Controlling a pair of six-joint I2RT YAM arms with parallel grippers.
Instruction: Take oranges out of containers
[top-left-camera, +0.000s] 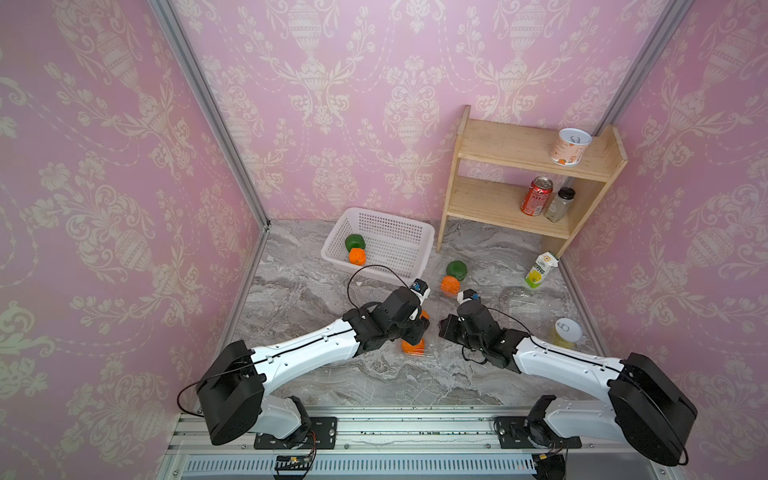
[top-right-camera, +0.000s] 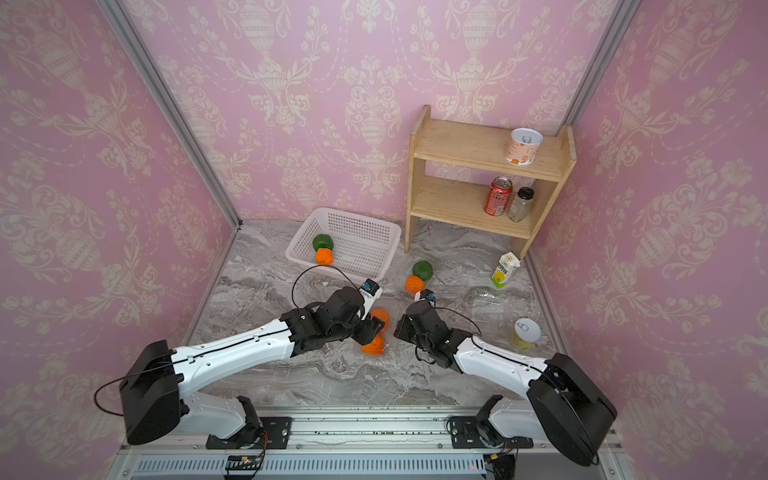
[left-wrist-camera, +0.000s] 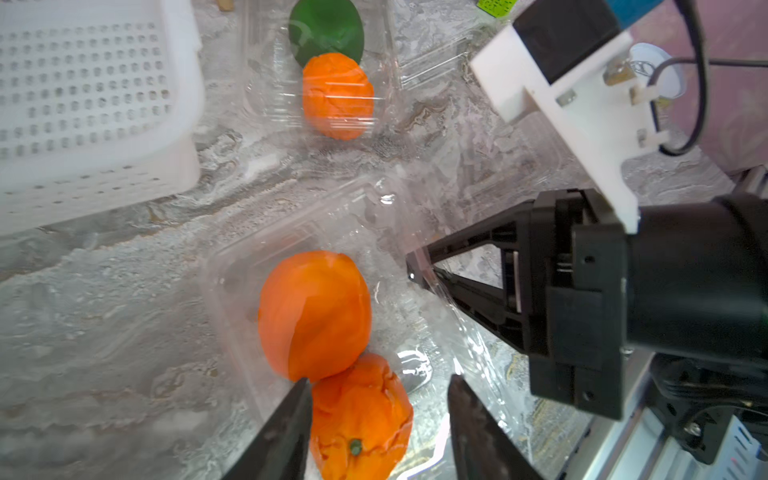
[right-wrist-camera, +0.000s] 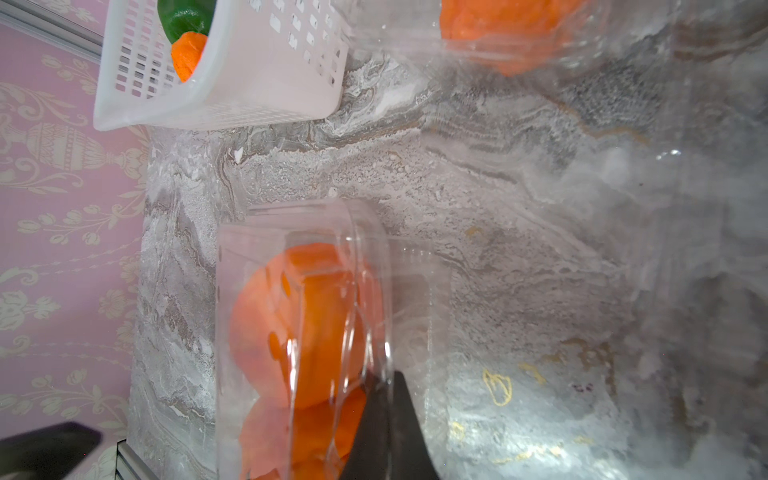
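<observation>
In the left wrist view, a clear plastic container (left-wrist-camera: 232, 272) holds two oranges, one (left-wrist-camera: 314, 314) behind the other (left-wrist-camera: 360, 422). My left gripper is over it with its fingertips apart and nothing visible between them. My right gripper is shut at the container's right wall, pinching at most that thin plastic, which I cannot confirm. Farther back, another clear container holds an orange (left-wrist-camera: 336, 92) and a green fruit (left-wrist-camera: 325, 30).
A white basket (top-left-camera: 424, 240) with an orange and a green fruit stands at the back. A wooden shelf (top-left-camera: 512, 196), milk carton (top-left-camera: 541, 269), can (top-left-camera: 567, 333) and empty clear container occupy the right. The left side of the table is clear.
</observation>
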